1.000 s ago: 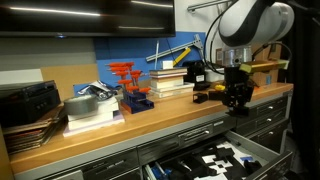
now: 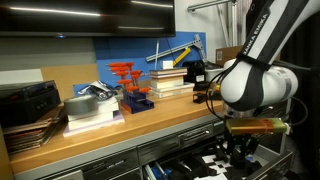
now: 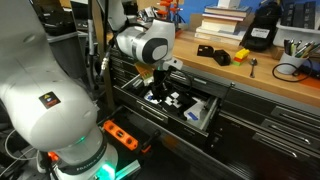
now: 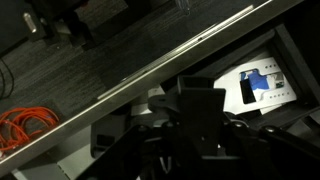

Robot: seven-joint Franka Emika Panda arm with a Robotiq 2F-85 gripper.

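My gripper (image 2: 240,160) points down into the open drawer (image 3: 205,120), still above its contents. In the wrist view a dark, blocky object (image 4: 200,98) sits at the fingers, and my gripper appears shut on it; its exact shape is lost in the dark. Inside the drawer lie several black and white pieces (image 3: 172,100). A white item with a blue patch and a black square (image 4: 262,85) lies to the right of the gripper in the wrist view. The fingertips are hard to make out from outside.
The drawer's front edge (image 4: 150,78) runs diagonally close by the gripper. Above is the wooden worktop (image 2: 120,130) with a pot (image 2: 82,104), books (image 2: 168,80) and red-handled hex keys (image 2: 124,72). An orange cable (image 4: 22,125) lies on the floor.
The arm has come down from above the worktop's edge into the open drawer, carrying the dark object. The worktop items have not moved.
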